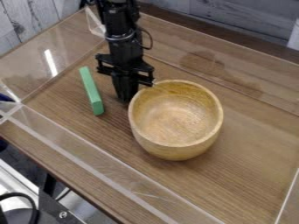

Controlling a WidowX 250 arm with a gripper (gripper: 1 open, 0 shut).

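Note:
The black robot arm reaches down from the top middle, its gripper (124, 86) low beside a large yellow bowl (176, 118), at its upper left rim. The fingertips are dark and partly hidden by the bowl, so whether they are open or shut is unclear. A green bar-shaped object (91, 91) lies on the wooden table left of the gripper.
The wooden table (246, 175) is mostly clear on the right and at the lower front. Dark cables or parts lie at the bottom left corner. A whitewashed wooden plank wall shows at the upper left.

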